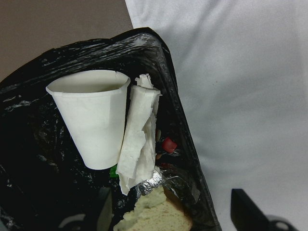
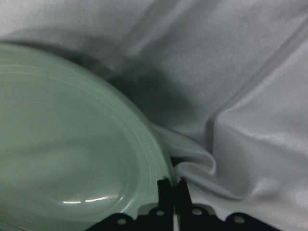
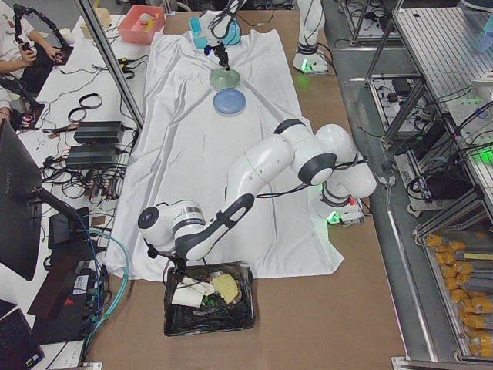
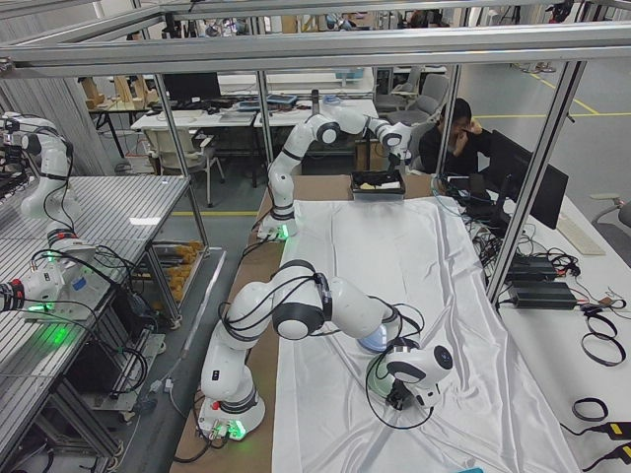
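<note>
A black-lined bin [image 3: 208, 320] holds a paper cup [image 1: 88, 125], crumpled white paper [image 1: 138, 134], yellowish bread [image 1: 159, 214] and small scraps. My left gripper hangs over it, fingers wide apart and empty. At the far end of the white cloth [image 3: 177, 131], my right gripper is at the rim of a green plate [image 2: 67, 144], its fingertips close together on the rim; whether the rim is between them is hard to tell.
A blue plate [image 3: 229, 100] lies nearer than the green one. A blue container [image 3: 199, 29] stands at the far edge. The cloth's middle is clear under my left arm. Monitors and cables line the side desk.
</note>
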